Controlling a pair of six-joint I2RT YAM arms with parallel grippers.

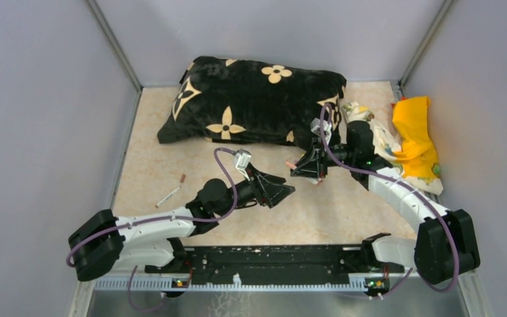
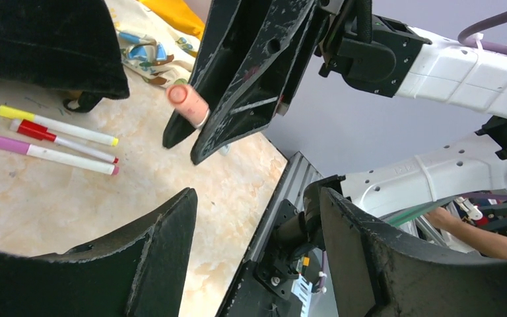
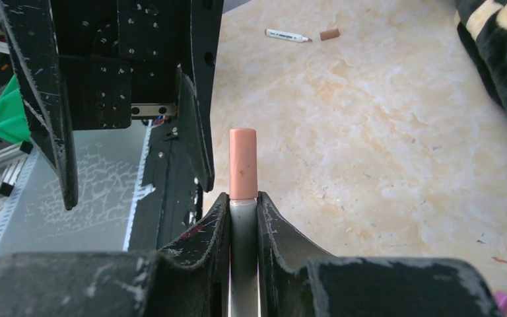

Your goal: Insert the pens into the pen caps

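A white pen (image 3: 243, 247) wearing a salmon cap (image 3: 242, 162) stands between the fingertips of my right gripper, which is shut on it. Cap and barrel meet with no visible gap. In the left wrist view the same salmon cap (image 2: 188, 104) pokes out from the right fingers. My left gripper (image 1: 284, 191) is open and empty, a short way to the left of that pen. At the table's left lies an uncapped white pen (image 1: 168, 197), with a brown cap (image 1: 183, 178) off its tip end. The right wrist view also shows this brown cap (image 3: 330, 34), apart from the pen.
Capped yellow (image 2: 72, 129), red (image 2: 79, 146) and pink (image 2: 66, 160) pens lie side by side near the black cushion (image 1: 257, 99). Yellow and patterned cloth (image 1: 412, 135) fills the right back corner. Between the left pen and the cushion the table is bare.
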